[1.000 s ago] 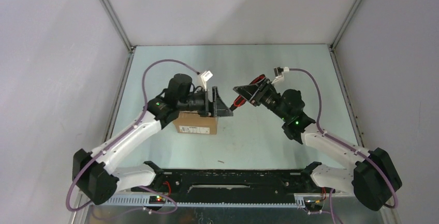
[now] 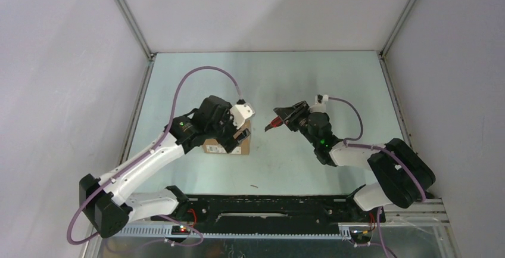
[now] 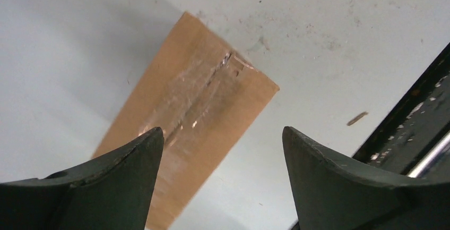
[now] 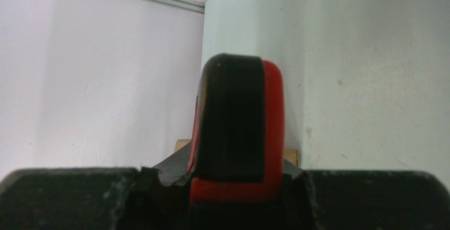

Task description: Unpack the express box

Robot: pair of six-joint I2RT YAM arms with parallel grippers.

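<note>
A closed cardboard box (image 2: 212, 145) with a white label lies left of the table's middle, partly covered by my left arm. In the left wrist view, clear tape runs along the seam on top of the box (image 3: 212, 113). Over the box, tilted, my left gripper stands open with nothing between its fingers. My right gripper (image 2: 288, 116) is up to the right of the box, around a red and black cutter (image 2: 274, 123). The cutter (image 4: 233, 124) points away from the right wrist camera; its blade and the contact with the fingers are hidden.
A small brown scrap (image 2: 254, 186) lies near the table's front edge. The rest of the pale table (image 2: 286, 168) is bare. White walls (image 2: 59, 91) close in the back and both sides.
From near the cutter, my left gripper went left over the box, turning. My right gripper's cutter points left now, and its rear red end no longer shows above the gripper.
</note>
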